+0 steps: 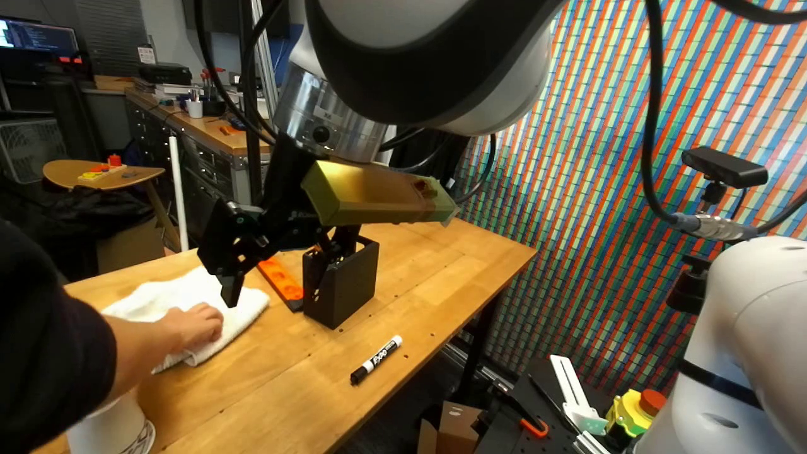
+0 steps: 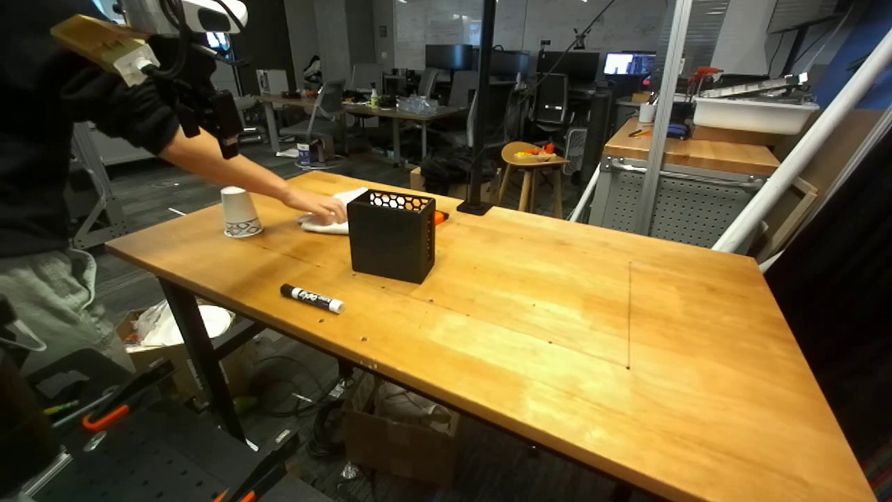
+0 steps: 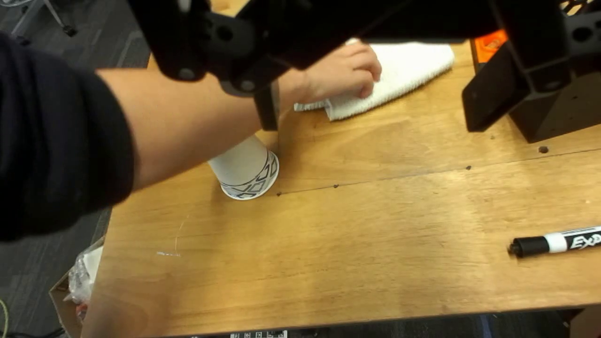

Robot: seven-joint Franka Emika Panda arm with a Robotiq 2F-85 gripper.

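My gripper hangs above the table with its fingers wide apart and nothing between them. A person's hand (image 3: 349, 70) rests on a white towel (image 1: 242, 318) lying on the table. The towel is beyond the fingers in the wrist view. A black-and-white marker (image 1: 376, 360) lies near the table's front edge. Upright on the table stands a black box (image 2: 391, 238) with a honeycomb-patterned wall. A white paper cup (image 2: 240, 213) sits upside down with its patterned rim on the wood; the person's forearm partly covers it in the wrist view.
An orange object (image 1: 280, 279) lies beside the black box. The person's arm (image 2: 221, 171) reaches across the table's left end in exterior view 2. Much of the wooden table (image 2: 669, 335) to the right there is bare.
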